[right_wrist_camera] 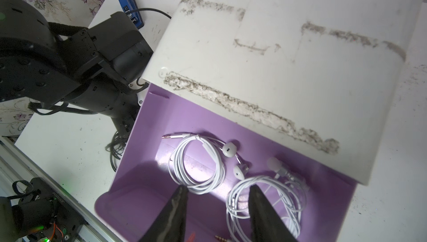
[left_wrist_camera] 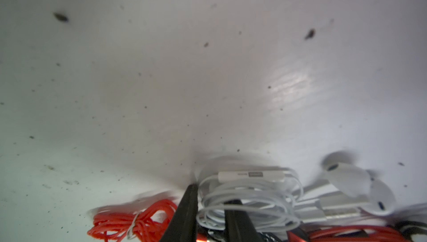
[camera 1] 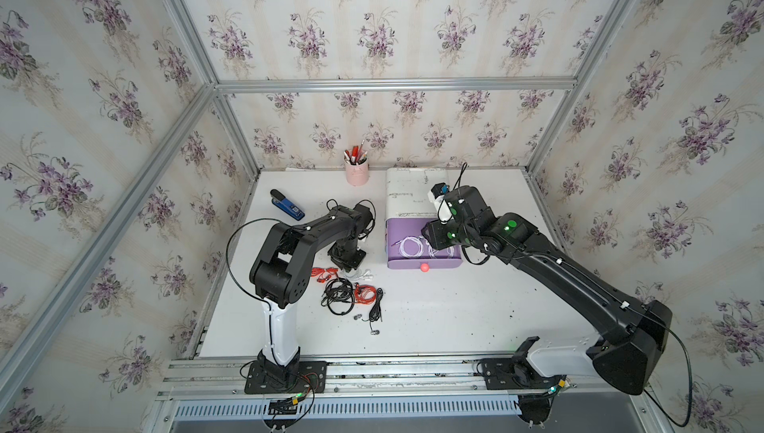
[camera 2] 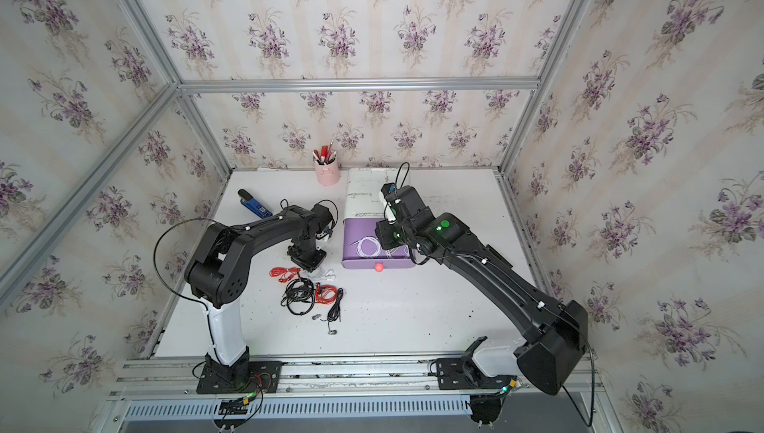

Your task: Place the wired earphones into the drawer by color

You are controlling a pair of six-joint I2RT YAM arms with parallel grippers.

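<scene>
A coiled white earphone point(left_wrist_camera: 251, 175) lies on the table at my left gripper; in the left wrist view one finger reaches inside the coil and the other stands at its left side, the grip unclear. Red earphones point(camera 1: 322, 274) and black earphones point(camera 1: 338, 296) lie around it. The purple drawer point(right_wrist_camera: 133, 162) holds two white coiled earphones point(right_wrist_camera: 195, 162). My right gripper hangs over the drawer, fingers apart with nothing seen held.
The white cabinet point(right_wrist_camera: 275, 64) stands behind the drawer. A blue stapler-like tool point(camera 1: 287, 204) and pink pen cup point(camera 1: 356, 171) are at the back. The front right of the table is clear.
</scene>
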